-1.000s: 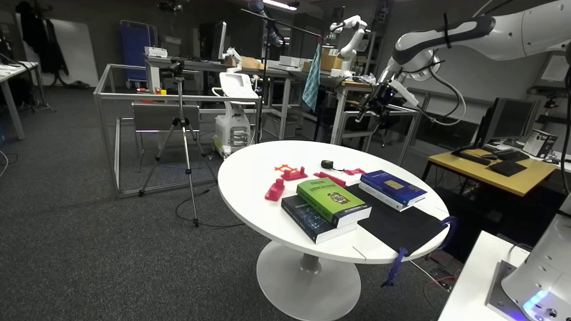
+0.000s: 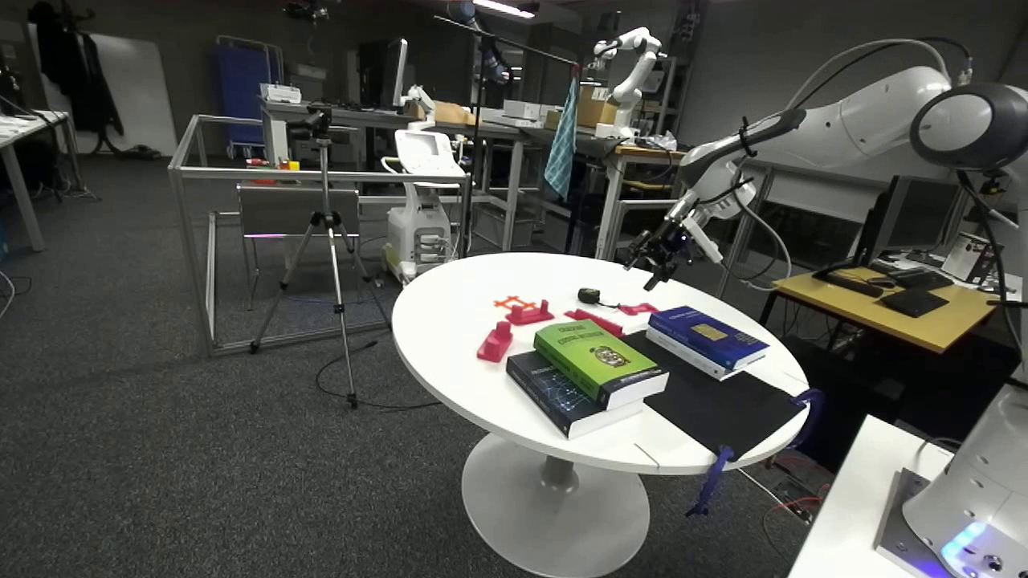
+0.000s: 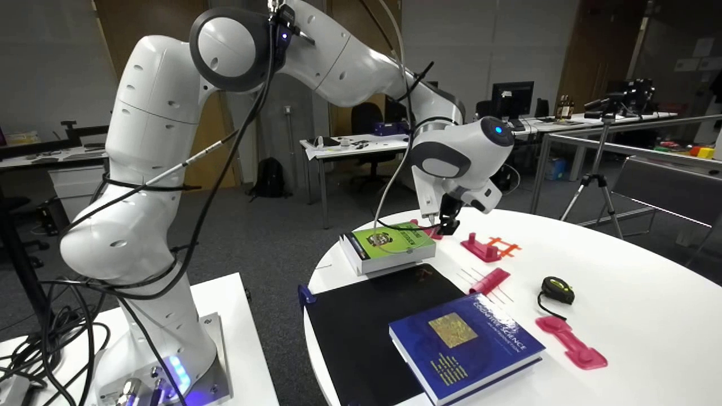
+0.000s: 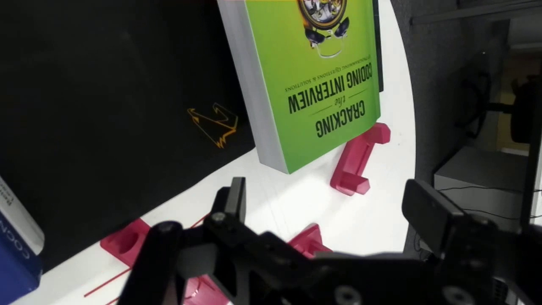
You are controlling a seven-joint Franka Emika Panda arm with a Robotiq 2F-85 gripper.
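My gripper is open, its two black fingers wide apart with nothing held between them. In the first exterior view the gripper (image 2: 642,274) appears high near the table's far right side. A thick green book (image 2: 597,360), "Cracking the Coding Interview", lies on a dark book (image 2: 556,395). Its cover (image 4: 320,76) fills the upper middle of the wrist view, beyond the fingers. A blue book (image 3: 465,344) rests on another pale-edged book (image 2: 688,356) across the black mat (image 3: 365,338).
Pink plastic parts (image 4: 352,165) lie near the green book. A pink tube (image 3: 490,280), an orange lattice (image 3: 504,247), a black tape measure (image 3: 557,290) and a flat pink piece (image 3: 572,342) are scattered about. The white table (image 3: 650,304) has bare room on its far side.
Over the last second the arm has swung leftward and down in the first exterior view, bringing the gripper lower and closer to the table. The books and small parts have not moved.
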